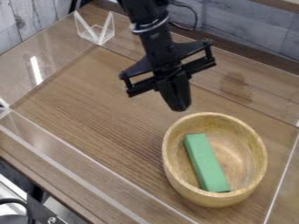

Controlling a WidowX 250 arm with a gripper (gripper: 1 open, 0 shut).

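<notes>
The black arm hangs from the top centre, and its gripper (pixel 176 93) is over the tabletop just behind the bowl, fingers pointing down. No object shows between the fingers; the gap at the tips is hard to make out. A wooden bowl (pixel 249 145) sits at the lower right. Inside it lies a long green block (pixel 205 162), running from the back of the bowl toward its front.
The wooden tabletop (pixel 87 122) is clear to the left and centre of the bowl. Pale walls or rims border it at the left and back, with clear plastic pieces at the left edge. A black cable (pixel 14 210) is at the bottom left corner.
</notes>
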